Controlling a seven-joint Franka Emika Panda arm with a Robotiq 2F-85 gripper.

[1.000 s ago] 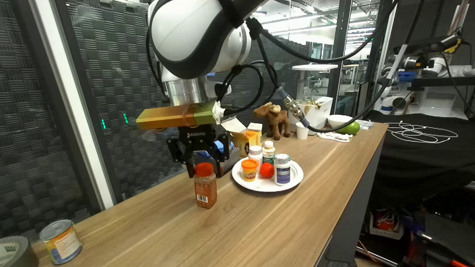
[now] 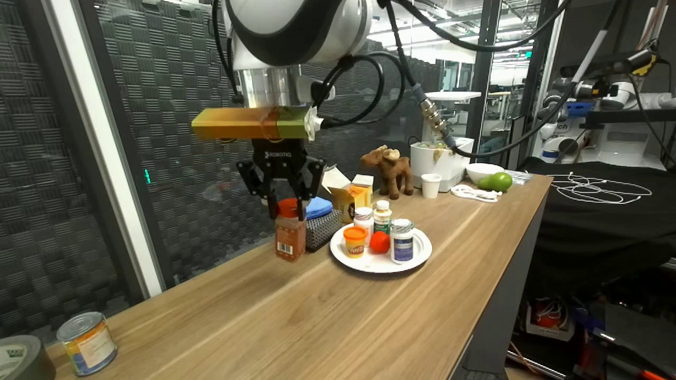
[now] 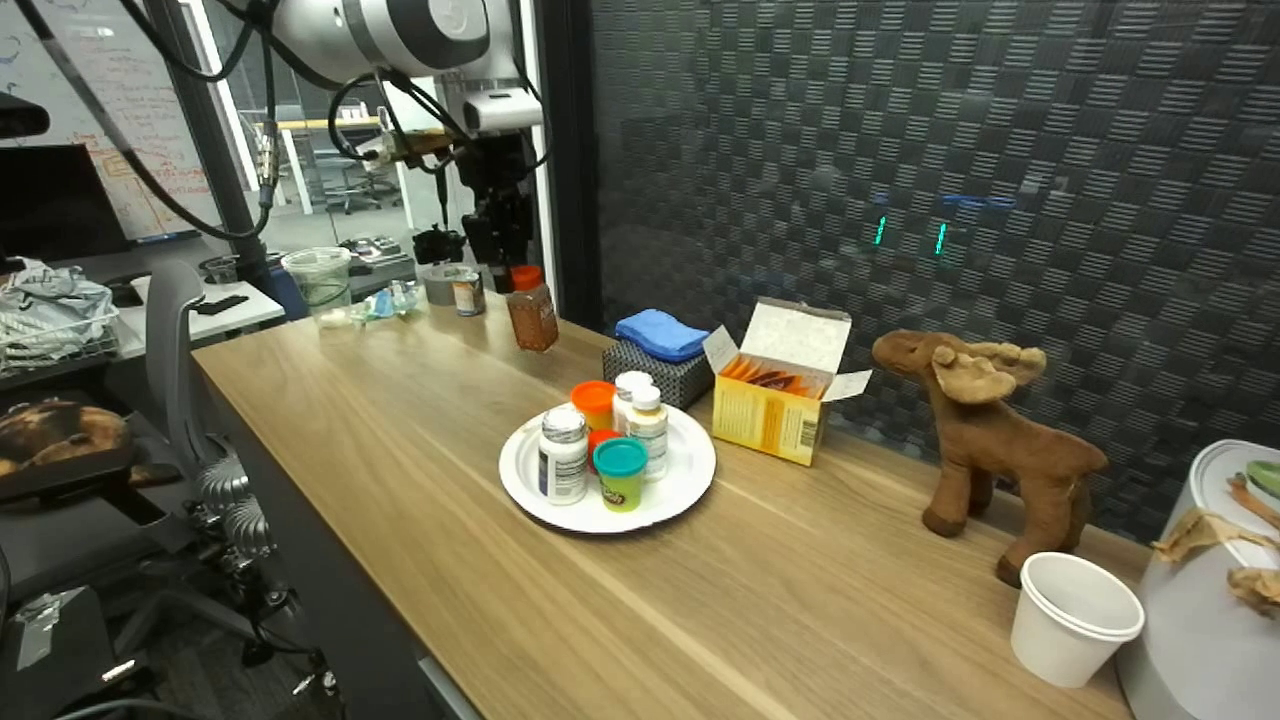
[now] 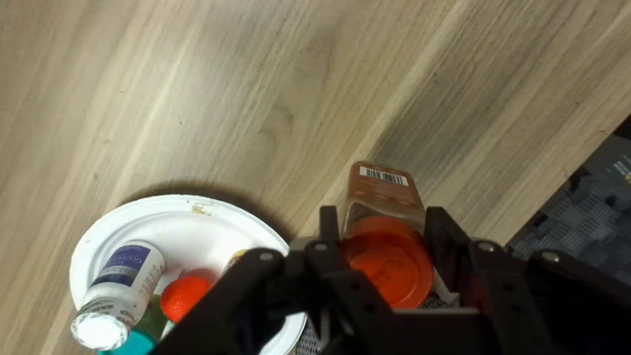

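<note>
A clear bottle (image 2: 291, 239) of reddish-brown contents with a red cap hangs off the table in my gripper (image 2: 288, 212), whose fingers stand on either side of the cap. In exterior view 2 the bottle (image 3: 533, 318) tilts slightly near the table's far end. From the wrist, the red cap (image 4: 387, 260) fills the space between my fingertips, and a barcode shows on the bottle's side. My gripper is shut on the bottle at its cap.
A white plate (image 2: 412, 256) carrying several small bottles, tubs and a red ball lies close by. Behind it are a dark box with a blue cloth (image 3: 662, 335) and an open yellow box (image 3: 764, 418). A can (image 2: 87, 343) stands far left. The table's front is clear.
The bottle and my gripper have risen together and moved back a little toward the glass wall. The plate and its contents have stayed put.
</note>
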